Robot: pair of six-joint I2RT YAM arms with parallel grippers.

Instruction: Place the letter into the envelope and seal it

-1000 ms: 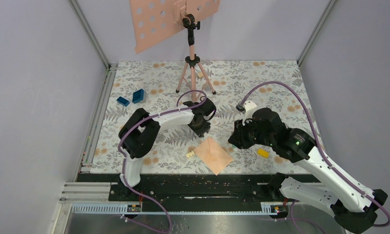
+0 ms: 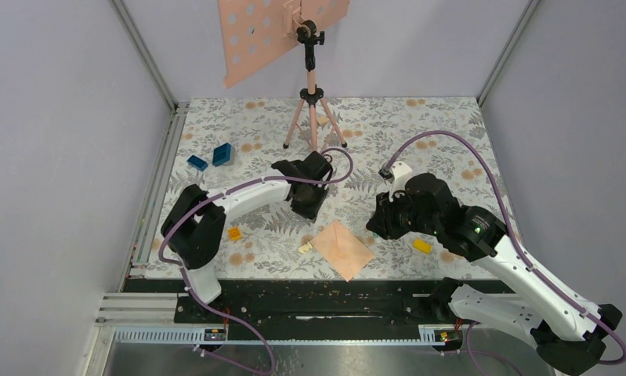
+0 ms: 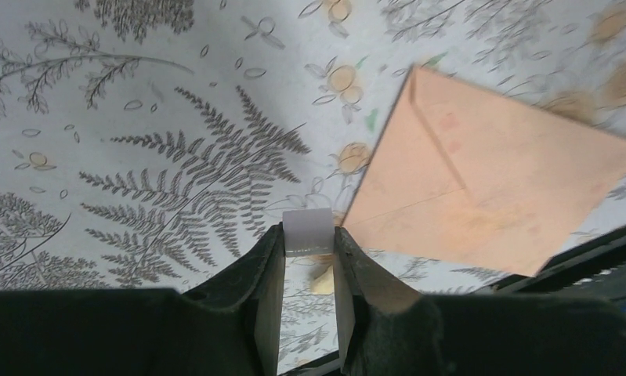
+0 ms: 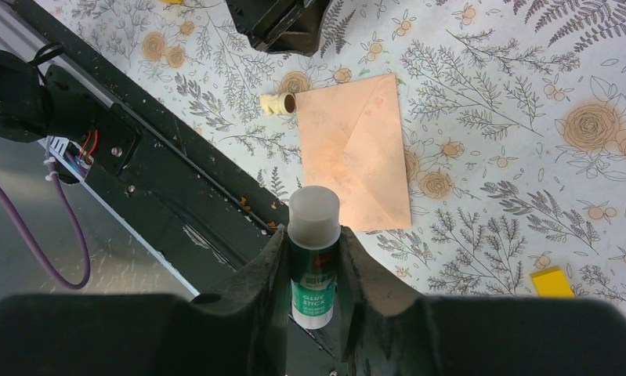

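Observation:
A peach envelope (image 2: pixel 342 249) (image 3: pixel 491 176) (image 4: pixel 353 149) lies on the patterned table near the front edge, its flap creases showing. My left gripper (image 2: pixel 307 213) is behind and left of it, shut on a small pale grey-white object (image 3: pixel 308 227). My right gripper (image 2: pixel 377 227) hangs to the envelope's right, shut on a green-and-white glue stick (image 4: pixel 313 298). I cannot make out a separate letter.
A small cream piece (image 4: pixel 276 103) lies beside the envelope. A yellow block (image 2: pixel 421 246) is at the right, an orange one (image 2: pixel 234 233) at the left, blue containers (image 2: pixel 223 154) behind. A peach tripod (image 2: pixel 312 117) stands at the back.
The left arm has shifted and its elbow has swung leftward, with the gripper moving slightly left. The right arm and envelope look unchanged.

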